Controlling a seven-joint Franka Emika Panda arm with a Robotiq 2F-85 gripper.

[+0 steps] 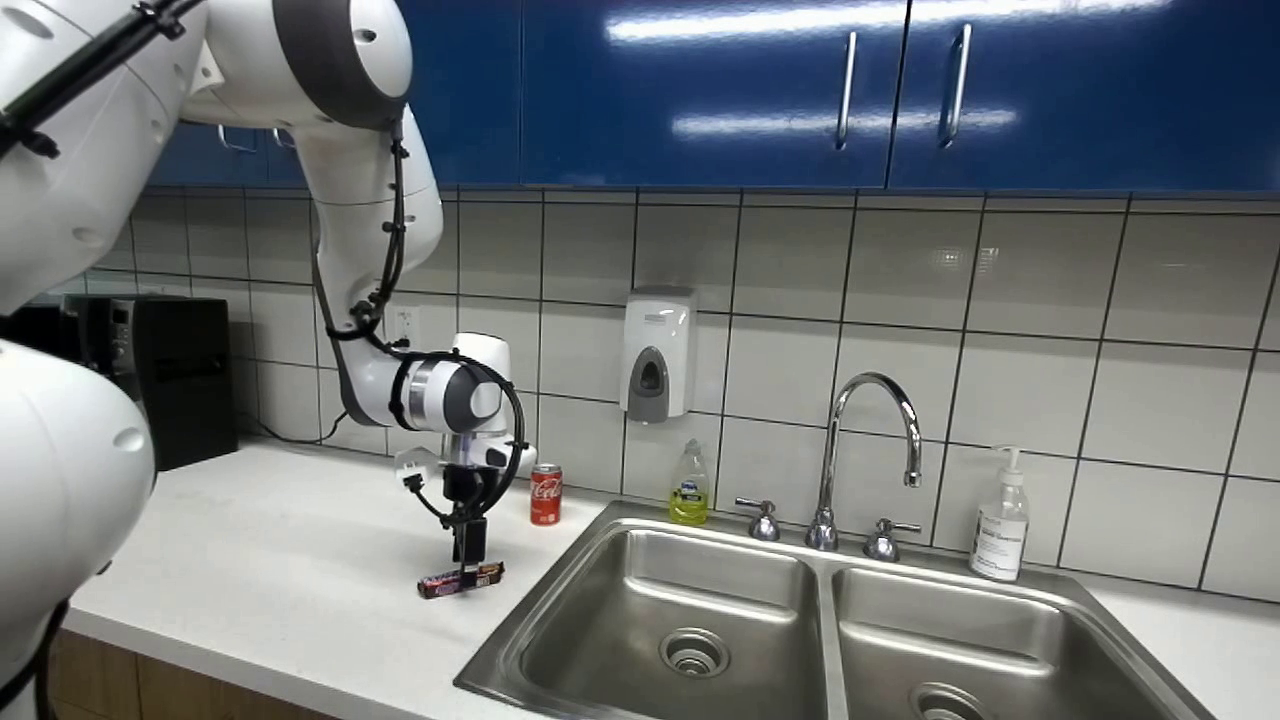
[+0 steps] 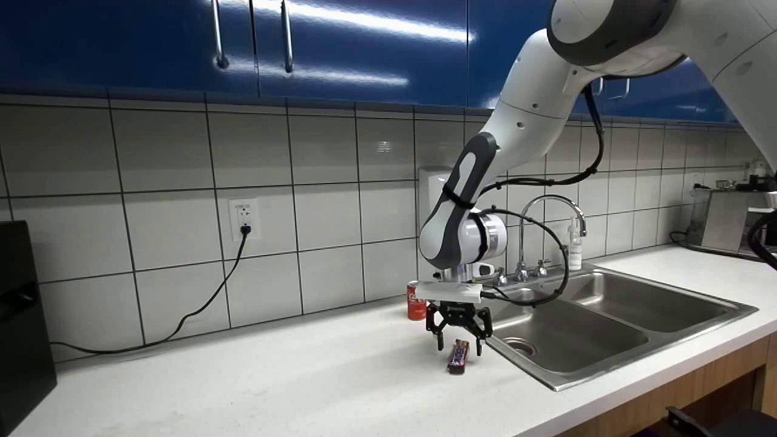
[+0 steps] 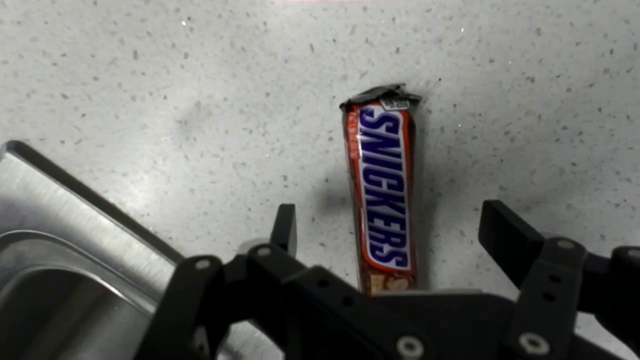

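A Snickers bar in a dark wrapper lies flat on the white counter, label up in the wrist view. My gripper is open and low over it, pointing down. In the wrist view one fingertip stands left of the bar and the other fingertip right of it, with gaps on both sides, the wider one on the right. The bar's near end is hidden behind the gripper body. From exterior view 1, a finger crosses in front of the bar.
The steel double sink is close beside the bar. A red Coca-Cola can stands behind, near the wall. Dish soap and a pump bottle line the sink's back. The counter left of the bar is clear.
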